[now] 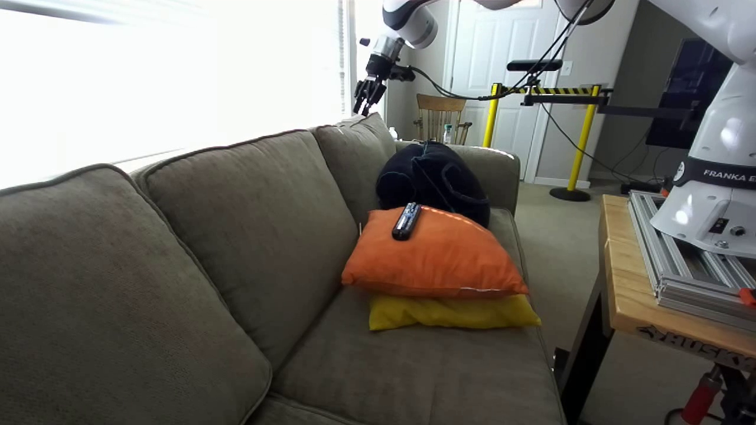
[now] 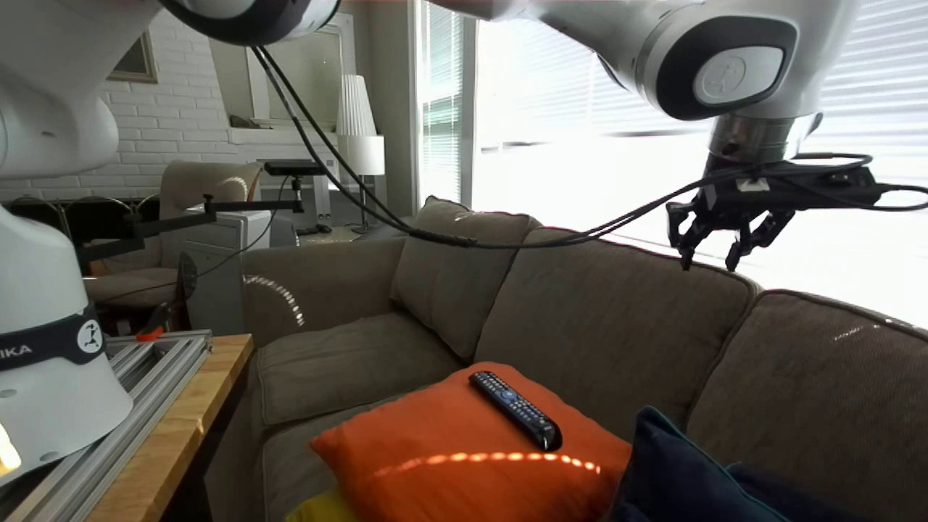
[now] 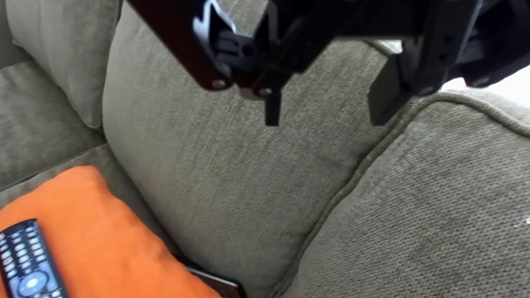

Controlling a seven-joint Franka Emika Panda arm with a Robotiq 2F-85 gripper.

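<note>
My gripper stands part open, its fingers apart with only couch fabric showing beyond the gap. It hangs high by the top of the couch's back cushions, in front of the window, as the gripper (image 2: 709, 261) in exterior view 2 also shows. On the orange pillow (image 1: 439, 258) lies a black remote (image 2: 515, 409), buttons up, well clear of my fingers. In the wrist view a dark, flat-edged object (image 3: 218, 284) is wedged between the orange pillow and the back cushion; the pillow hides much of it.
A yellow pillow (image 1: 453, 311) lies under the orange one, and dark blue pillows (image 1: 436, 180) are bunched beside it. The couch seat (image 1: 411, 375) is bare in front. My base stands on a wooden table (image 1: 616, 283) opposite the couch.
</note>
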